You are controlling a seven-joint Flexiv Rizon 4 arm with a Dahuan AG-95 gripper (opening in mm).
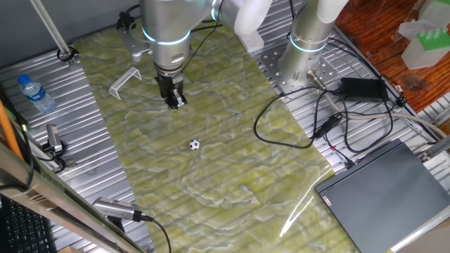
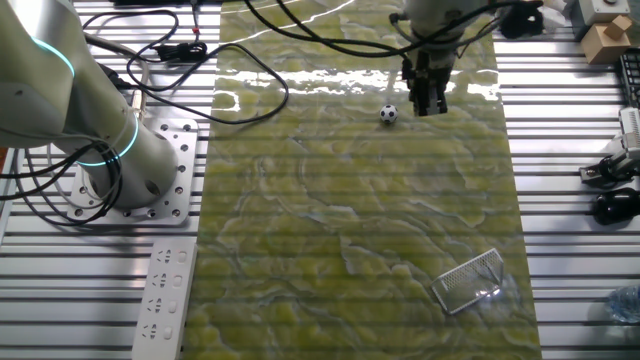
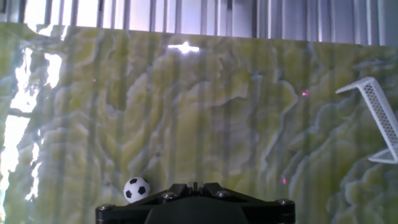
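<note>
A small black-and-white soccer ball (image 1: 195, 145) rests on the green marbled mat (image 1: 232, 176). My gripper (image 1: 177, 103) hangs over the mat, apart from the ball. In the wrist view, the fingers of the gripper meet at the middle of the lower edge, shut with nothing visible between them. There the ball (image 3: 136, 189) shows just left of the gripper. A small white goal (image 3: 380, 115) with a mesh panel stands at the right edge. Exterior view 2 has the goal (image 2: 470, 281) well away from both the ball (image 2: 388, 114) and the gripper (image 2: 430, 98).
A looped black cable (image 1: 256, 130) reaches onto the mat's side near the robot base. A closed laptop (image 1: 394, 200) overlaps a mat corner. Beyond the opposite edge are a water bottle (image 1: 36, 94) and a metal device (image 1: 116, 209). Much of the mat is clear.
</note>
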